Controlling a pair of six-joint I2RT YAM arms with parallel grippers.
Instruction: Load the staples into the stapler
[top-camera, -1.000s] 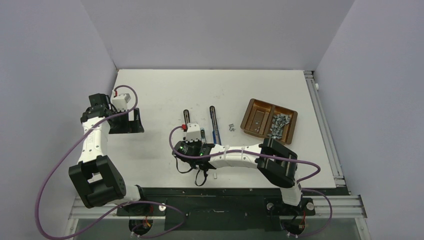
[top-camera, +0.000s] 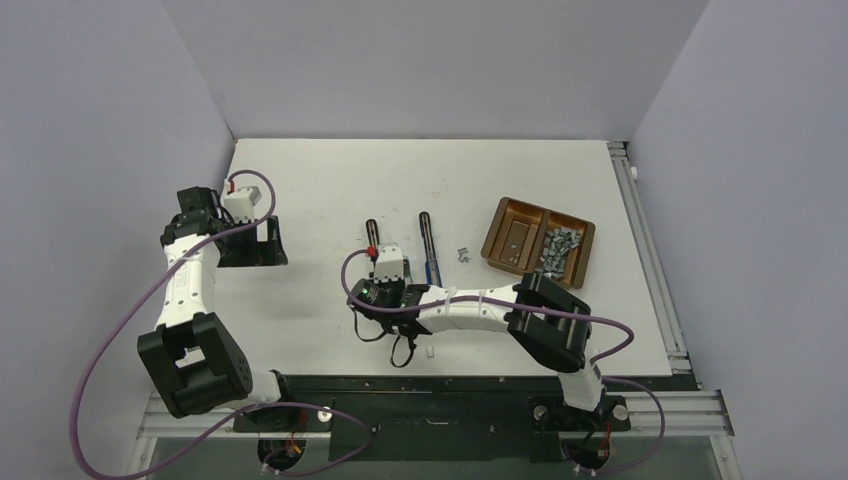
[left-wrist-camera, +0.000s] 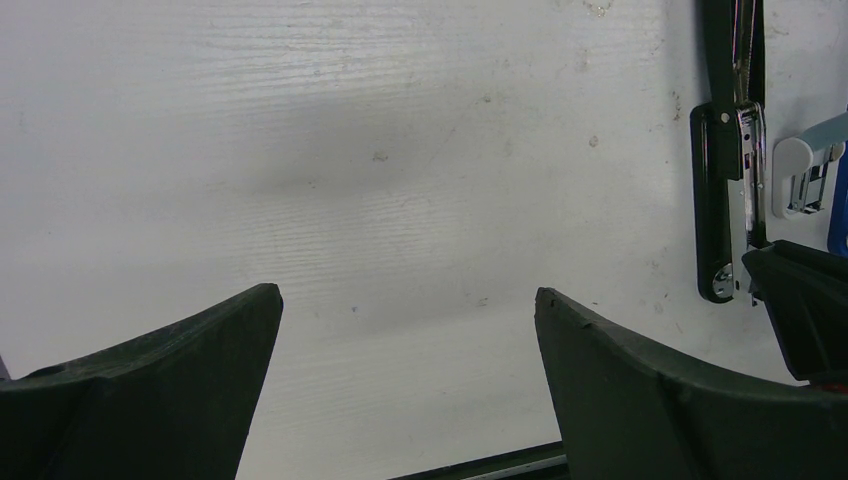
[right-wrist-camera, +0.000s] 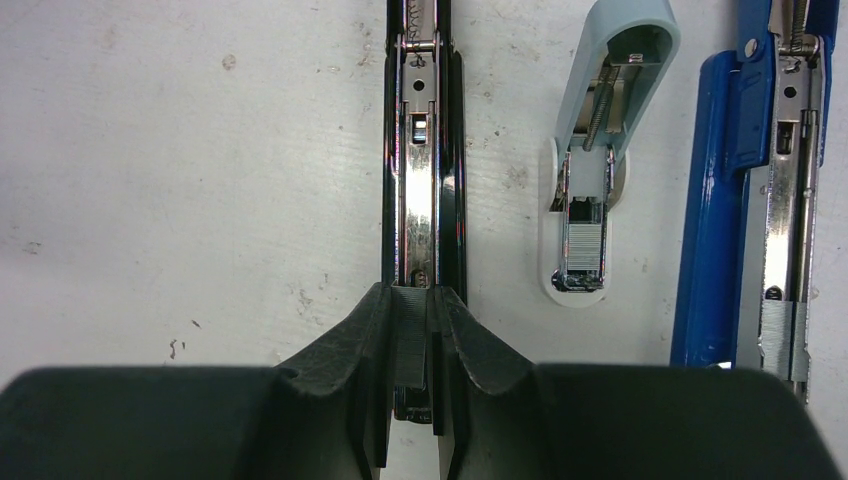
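Note:
An opened black stapler (top-camera: 372, 229) lies mid-table, its magazine running lengthwise in the right wrist view (right-wrist-camera: 418, 190). My right gripper is shut on a grey staple strip (right-wrist-camera: 409, 340) over that magazine's near end; whether the strip rests in the channel is hard to tell. Beside it are a light blue stapler (right-wrist-camera: 615, 60) and a blue stapler (right-wrist-camera: 710, 200), both open with staples showing. My left gripper (top-camera: 262, 240) stands open at the table's left, nothing between its fingers.
A brown divided tray (top-camera: 490, 240) holding several grey staple pieces sits at the right, with loose pieces (top-camera: 463, 255) left of it. A small light piece (top-camera: 430, 352) lies near the front edge. The back of the table is clear.
My right gripper has moved down and slightly toward the back since a second ago. The left arm is unmoved.

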